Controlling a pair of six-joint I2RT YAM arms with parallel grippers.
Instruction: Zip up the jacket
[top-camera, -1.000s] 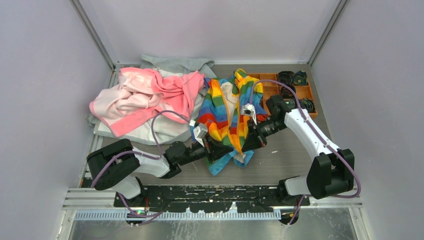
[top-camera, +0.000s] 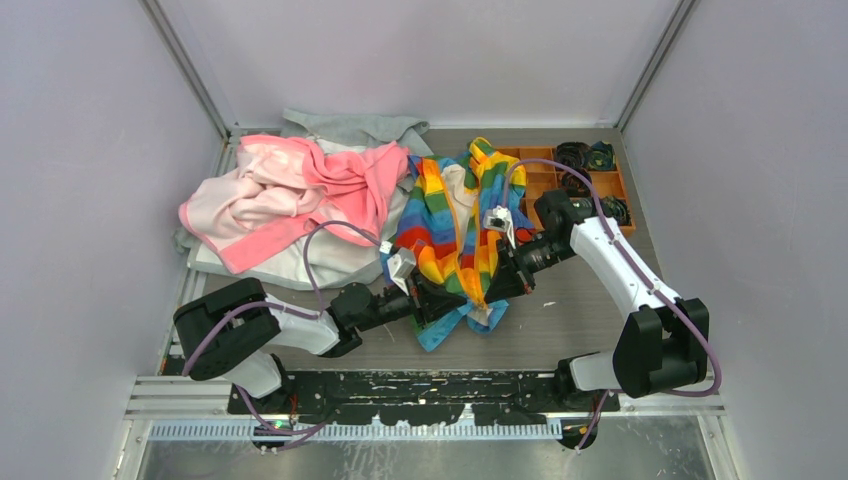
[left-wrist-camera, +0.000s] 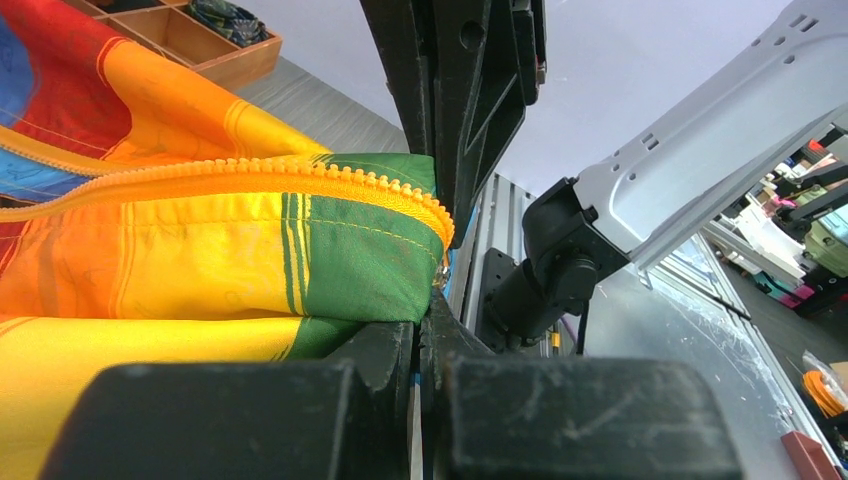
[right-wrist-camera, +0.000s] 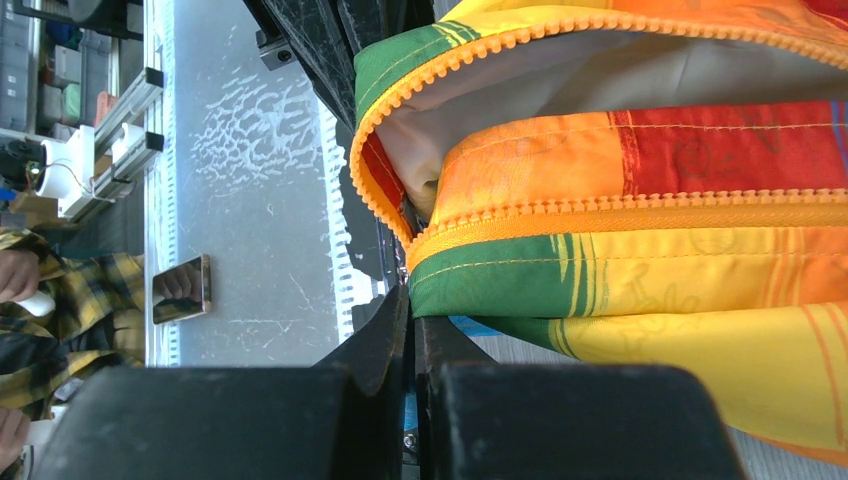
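The rainbow-striped jacket (top-camera: 440, 235) lies with its front apart, its orange zipper teeth (left-wrist-camera: 330, 178) running to the bottom edge. At that lower end both grippers meet, almost tip to tip. My left gripper is shut on the green corner of the jacket's hem; the thin cloth runs down to its fingertips. From the other side, my right gripper is shut on the opposite part of the green hem, by the zipper's bottom end. In the right wrist view the two rows of teeth come together just above its tips. The slider is mostly hidden.
A pink and white garment (top-camera: 300, 190) lies piled on a pale cloth at the left. Behind the right arm stands a wooden compartment box (top-camera: 540, 180) holding dark coiled items (top-camera: 600, 157). Bare table (top-camera: 570, 310) shows to the right of the jacket.
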